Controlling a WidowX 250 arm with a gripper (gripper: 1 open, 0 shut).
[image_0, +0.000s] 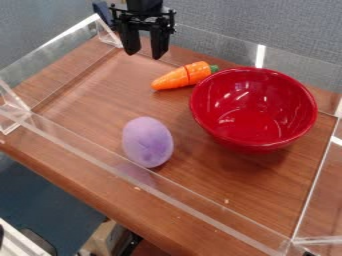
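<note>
My black gripper (144, 48) hangs open at the top, above the back left of the wooden surface, nothing between its fingers. An orange toy carrot (179, 77) with a green end lies below and right of it. A glossy red bowl (254, 105) sits on the right, and a purple egg-shaped toy (147, 142) lies toward the front, left of the bowl.
Clear low walls (234, 214) border the wooden work surface (100, 95) on its sides. Grey padded panels stand behind it. The left part of the surface is bare.
</note>
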